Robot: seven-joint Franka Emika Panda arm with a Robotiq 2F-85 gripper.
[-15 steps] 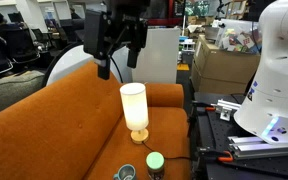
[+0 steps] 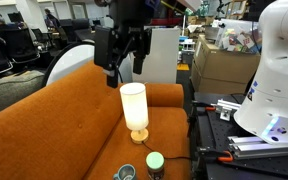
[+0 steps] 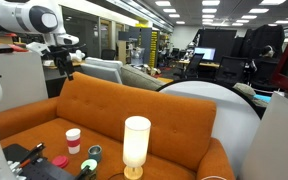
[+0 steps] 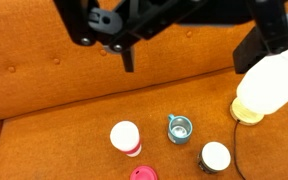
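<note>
My gripper (image 2: 117, 77) hangs in the air over the sofa, well above everything on the seat. In the wrist view its fingers (image 4: 127, 58) stand wide apart, open with nothing between them. A lit white lamp (image 3: 136, 140) stands upright on the seat. Left of it in exterior view 2 are a blue-grey mug (image 3: 95, 153) and a white-and-red cup (image 3: 73, 140). A small jar (image 4: 215, 157) sits close to the mug in the wrist view. At that view's bottom edge shows a red round thing (image 4: 143, 173), partly cut off.
The orange sofa backrest (image 3: 164, 105) rises behind the objects. A dark cord (image 4: 238, 150) runs from the lamp base. To the left of the cup, the seat (image 4: 54, 145) is bare in the wrist view.
Seen in exterior view 1, my gripper has shifted slightly to the right and its tilt has changed a little. The lamp, mug and jar stay where they were.
</note>
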